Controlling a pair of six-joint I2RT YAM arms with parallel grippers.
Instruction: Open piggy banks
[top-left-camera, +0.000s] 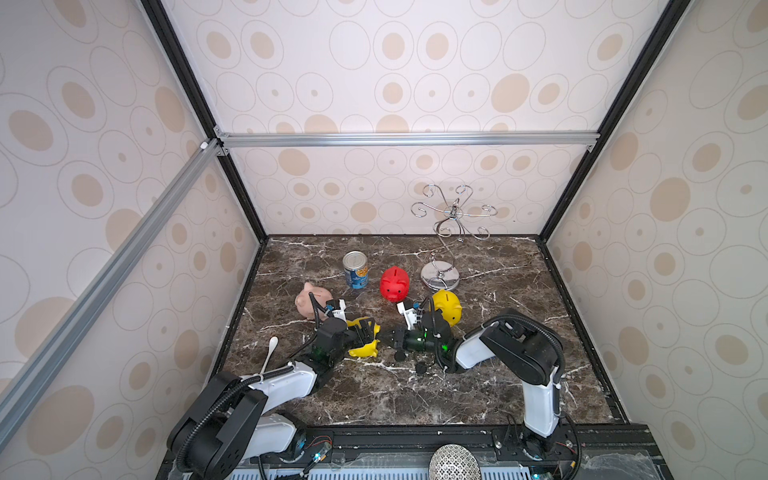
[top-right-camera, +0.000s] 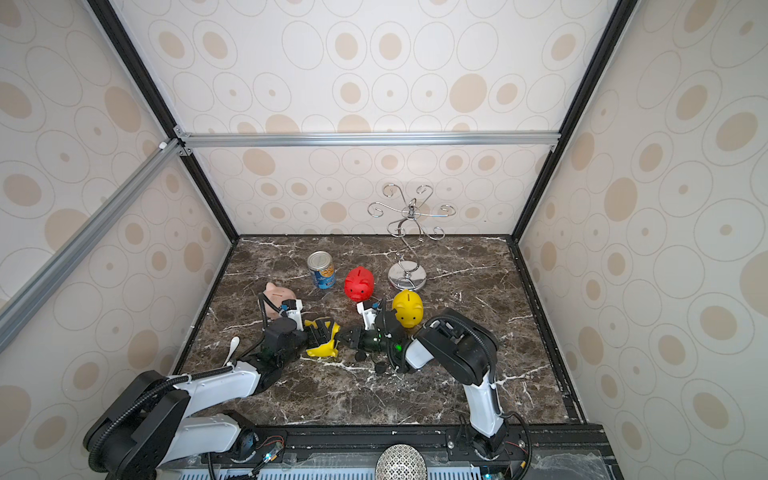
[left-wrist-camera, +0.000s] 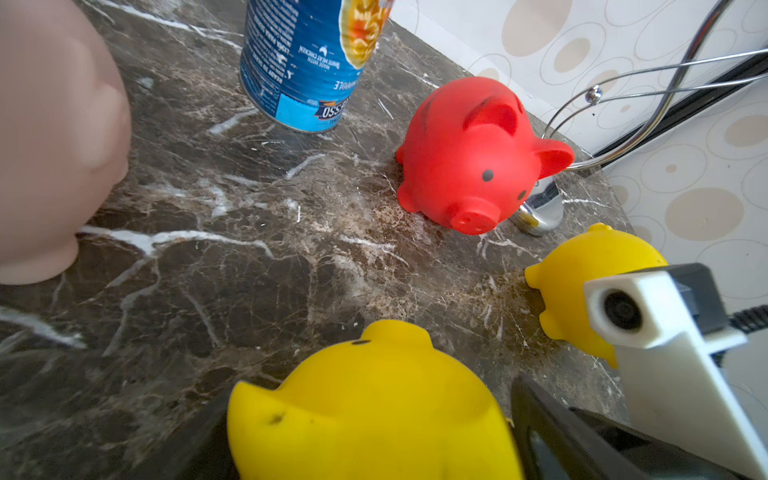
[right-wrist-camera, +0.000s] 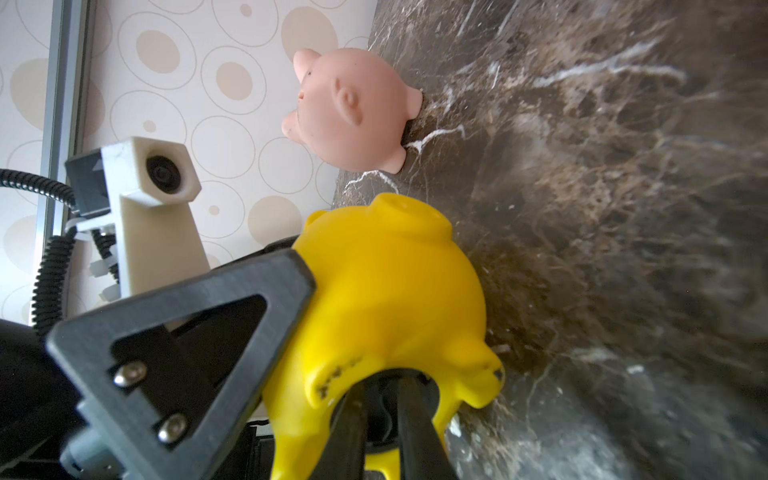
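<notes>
A yellow piggy bank (top-left-camera: 366, 348) lies at front centre, with my left gripper (top-left-camera: 360, 332) around it, its fingers standing apart on either side in the left wrist view. In the right wrist view, the bank's underside (right-wrist-camera: 384, 280) shows a dark round hole at which the narrowly spaced fingertips of my right gripper point; whether they are inside is unclear. A red piggy bank (top-left-camera: 394, 285), a second yellow one (top-left-camera: 447, 308) and a pink one (right-wrist-camera: 352, 108) stand around them.
A can (top-left-camera: 355, 269) and a metal stand (top-left-camera: 440, 274) are at the back. A white spoon (top-left-camera: 273, 346) lies at the left. The front of the marble counter (top-left-camera: 416, 400) is mostly clear.
</notes>
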